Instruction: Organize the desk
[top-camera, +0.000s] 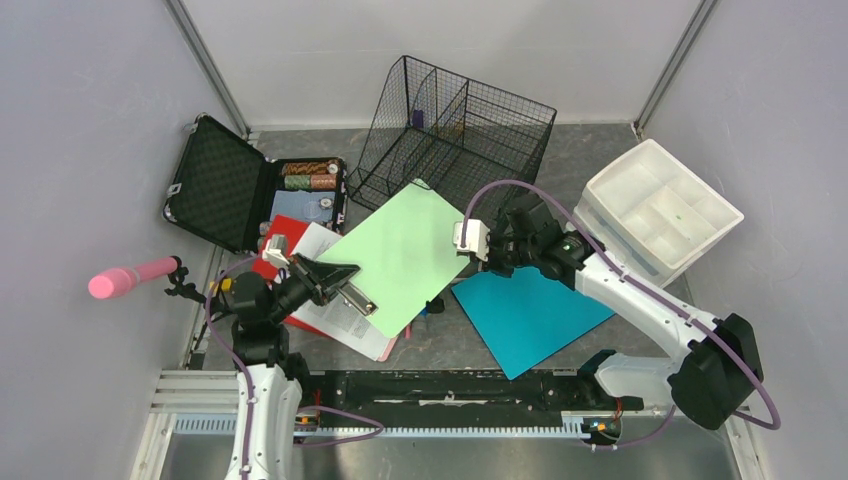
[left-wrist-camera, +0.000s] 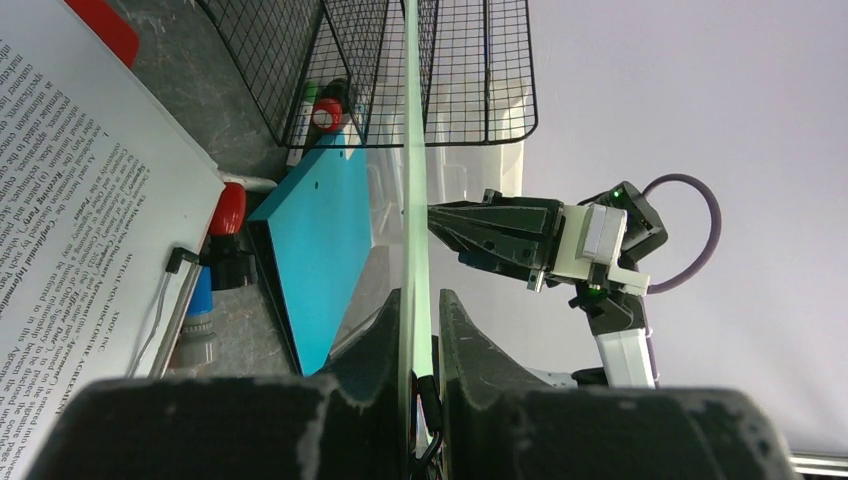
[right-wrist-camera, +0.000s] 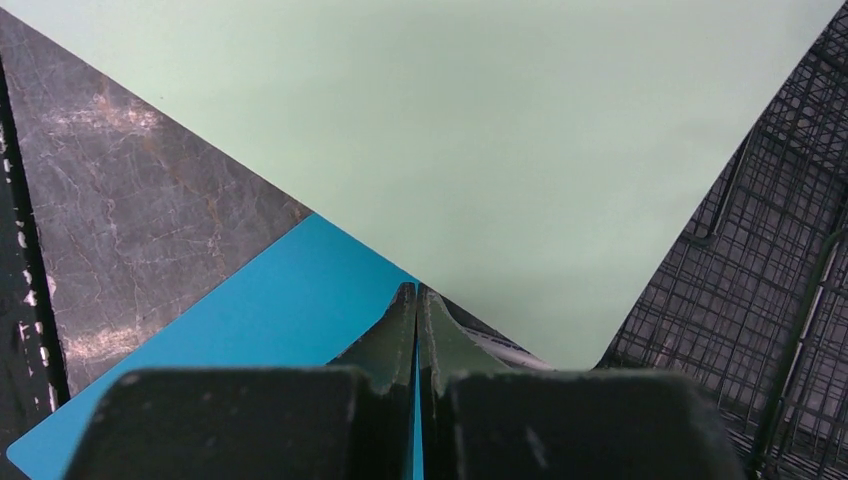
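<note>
My left gripper is shut on a pale green clipboard near its metal clip. The board hangs above the desk; the left wrist view shows it edge-on between the fingers. At the board's right edge is my right gripper, shut, with nothing visible between its fingertips. In the right wrist view its tips sit by the board's edge; whether they touch cannot be told. A blue folder lies flat below the right arm. Printed papers and a red folder lie under the left arm.
Behind the board stands a black wire rack with dividers. An open black case sits at the left, white drawers at the right. Small items, including a red-and-black one, lie beside the papers. Bare desk shows at the front.
</note>
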